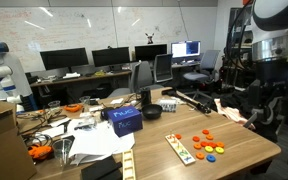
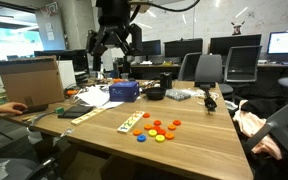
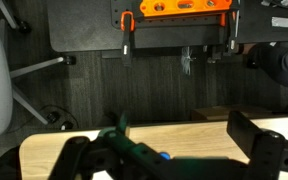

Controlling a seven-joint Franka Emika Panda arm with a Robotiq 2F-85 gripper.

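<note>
Several small red, orange, yellow and blue discs [image 1: 205, 142] lie scattered near the front right of the wooden table [image 1: 246, 146]. A pale strip with a row of holes or spots [image 1: 180, 149] lies just left of them. My gripper is open in the wrist view, its dark fingers spread wide with nothing between them. It hangs over the table's edge, and a blue disc [image 3: 165, 155] shows partly hidden behind the gripper body. In the second exterior view the arm [image 2: 114, 28] hangs high above the table, clear of the discs.
Farther back stand a blue box [image 1: 125, 120], a black bowl [image 1: 153, 112] and a black cylinder [image 1: 145, 97]. A second pale strip [image 1: 129, 164], papers [image 1: 92, 142] and a cardboard box [image 1: 6, 146] occupy the left side. Bare wood surrounds the discs.
</note>
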